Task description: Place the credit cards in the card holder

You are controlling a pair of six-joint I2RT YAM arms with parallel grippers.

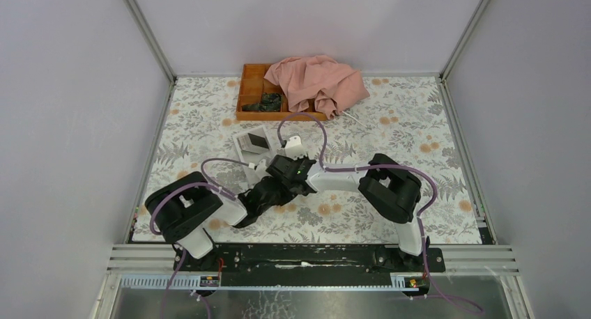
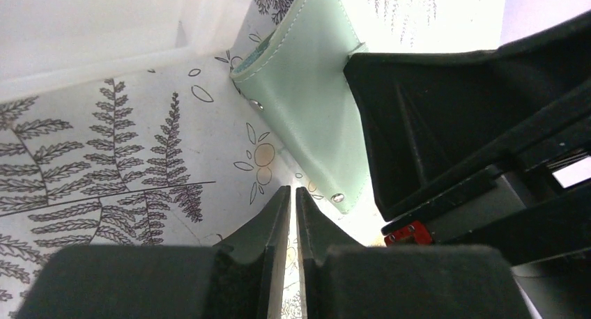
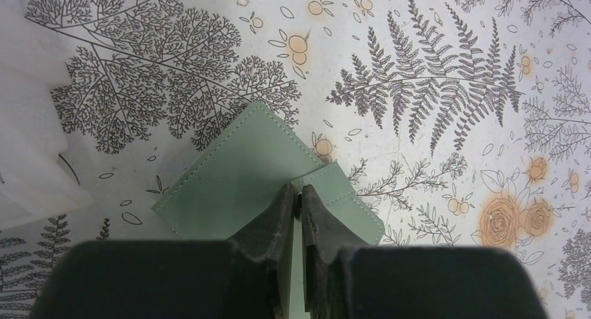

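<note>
The pale green card holder (image 2: pixel 306 89), with stitched edges and metal snaps, is held slightly tilted near the table. My right gripper is shut on it by its small flap (image 3: pixel 338 190). My left gripper is just below the snapped lower corner of the holder, its fingers parted by a narrow gap with nothing visible between them. In the top view both grippers meet close together and hide the holder. A dark card-like piece (image 1: pixel 258 141) lies in the white tray (image 1: pixel 243 155); whether it is one card or several, I cannot tell.
At the back stands a wooden box (image 1: pixel 247 89) with compartments, a dark green bundle (image 1: pixel 270 103) inside and a pink cloth (image 1: pixel 317 82) draped over it. The right side of the patterned table (image 1: pixel 411 117) is clear.
</note>
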